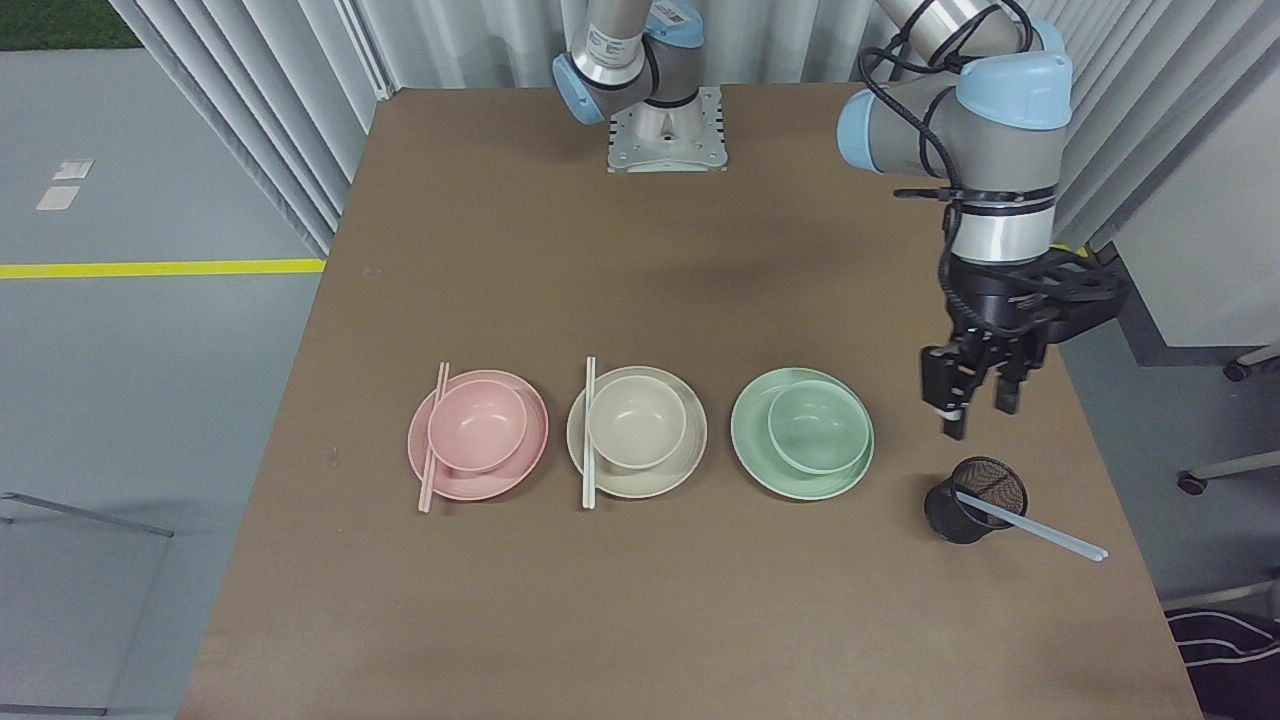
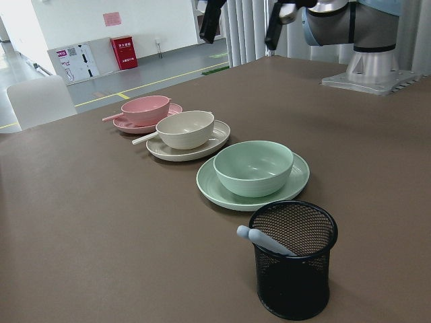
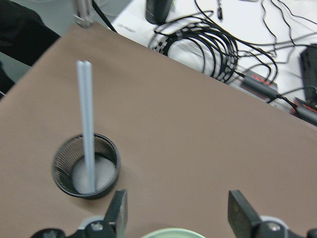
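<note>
My gripper (image 1: 974,402) hangs open and empty above the table, behind a black mesh cup (image 1: 948,510). Pale blue chopsticks (image 1: 1044,534) lean in that cup, upper ends sticking out past its rim. A mint bowl (image 1: 819,422) sits on a mint plate (image 1: 768,468) left of the cup. In the wrist view both fingers frame bare table, with the cup (image 3: 67,163) ahead to the left.
Cream and pink bowls (image 1: 636,420) (image 1: 477,422) on matching plates stand further left, each with chopsticks across the plate's left side. The table's back half is clear. Cables lie beyond the table edge in the wrist view.
</note>
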